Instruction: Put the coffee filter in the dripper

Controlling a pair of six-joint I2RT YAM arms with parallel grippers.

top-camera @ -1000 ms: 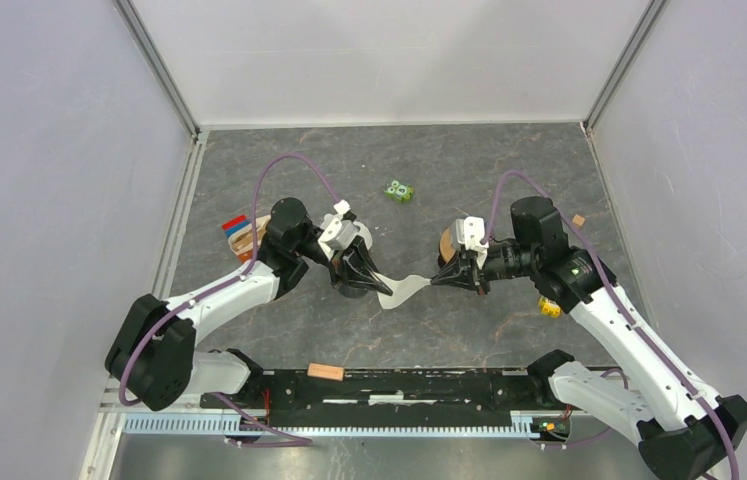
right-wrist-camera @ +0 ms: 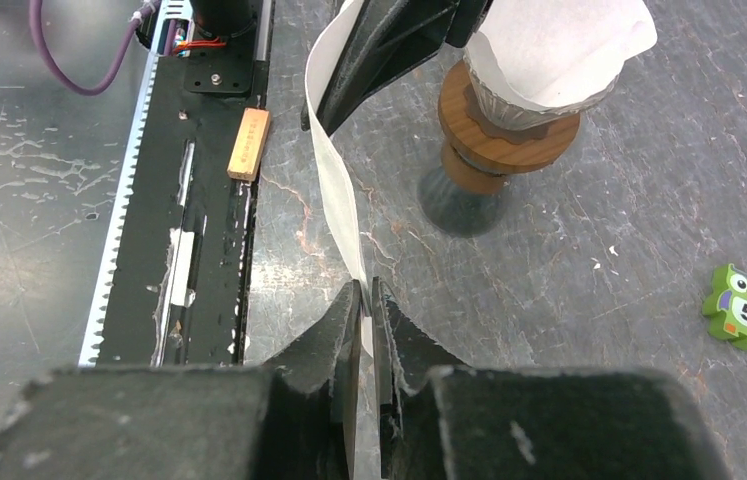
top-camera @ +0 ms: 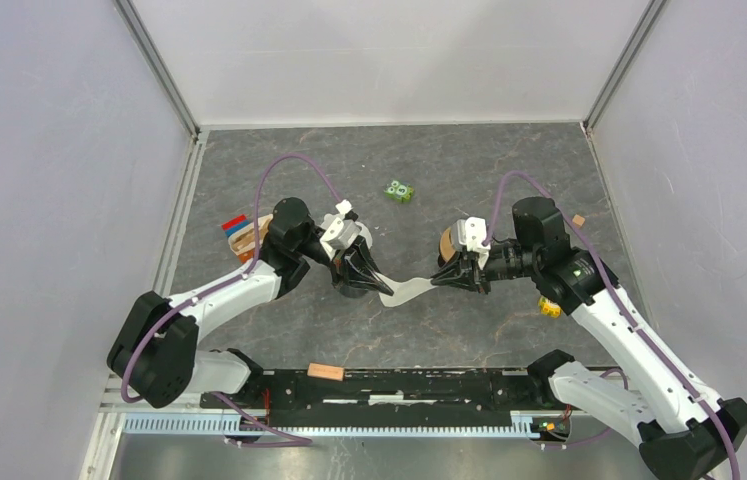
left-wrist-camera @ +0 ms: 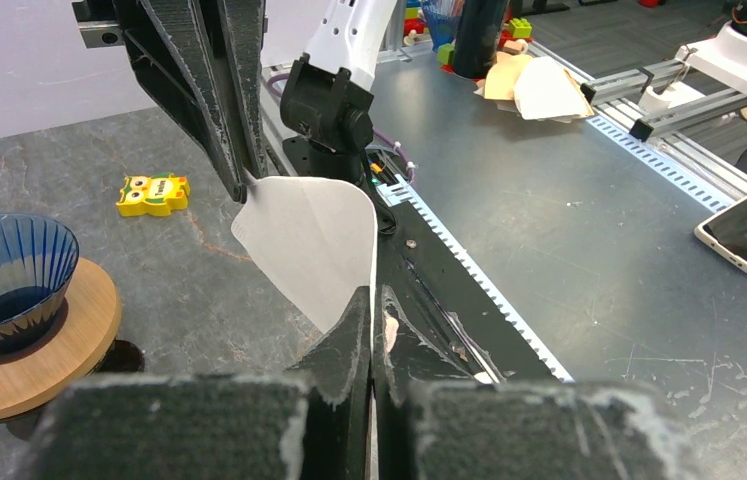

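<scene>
A white paper coffee filter (top-camera: 404, 292) stretches between my two grippers above the middle of the table. My left gripper is shut on one edge of it. My right gripper has the opposite edge between its narrowly spaced fingertips. In the right wrist view, a dripper (right-wrist-camera: 527, 110) with white paper inside stands on a wooden ring stand behind the left gripper. A blue ribbed dripper (left-wrist-camera: 4, 270) on another wooden stand (left-wrist-camera: 89, 320) appears at the left of the left wrist view.
A green owl block (top-camera: 399, 191) lies at the back middle, a yellow one (top-camera: 549, 306) at the right. A wooden block (top-camera: 325, 371) lies at the front edge. Colored items (top-camera: 239, 235) sit at the left. The back of the table is mostly clear.
</scene>
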